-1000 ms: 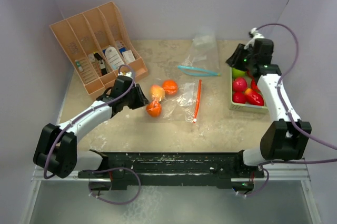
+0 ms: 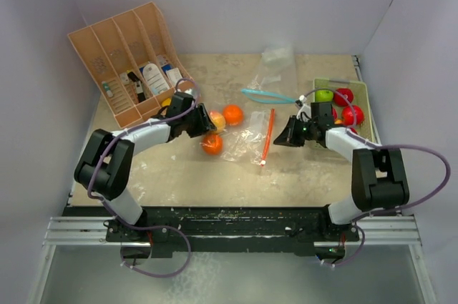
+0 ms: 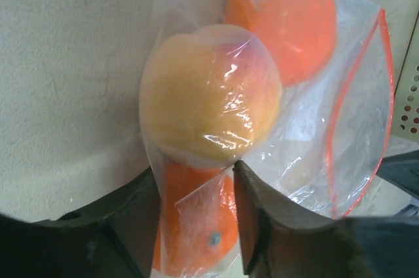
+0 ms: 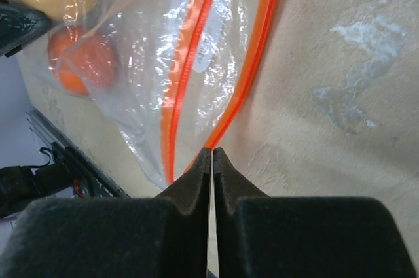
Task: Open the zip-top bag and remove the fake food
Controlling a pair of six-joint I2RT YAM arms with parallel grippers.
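Observation:
The zip bag (image 2: pixel 243 143) with orange-red zipper strips (image 4: pixel 245 75) holds a peach-coloured fruit (image 3: pixel 209 95) and orange fruits (image 3: pixel 281 19). My left gripper (image 2: pixel 206 122) is at the bag's left end; in its wrist view its fingertips are part apart, with bag plastic and fruit between or below them; whether it grips is unclear. My right gripper is shut, nothing seen between its fingers, just beside the bag's zipper edge.
A wooden compartment box (image 2: pixel 86 39) stands at back left. A green crate of produce (image 2: pixel 320 86) is at right, partly under the right arm. An empty blue-zipped bag (image 2: pixel 279 68) lies at the back. The front table is clear.
My right gripper has come down and left from over the crate to the bag's zipper. My left gripper has moved right onto the bag's fruit end.

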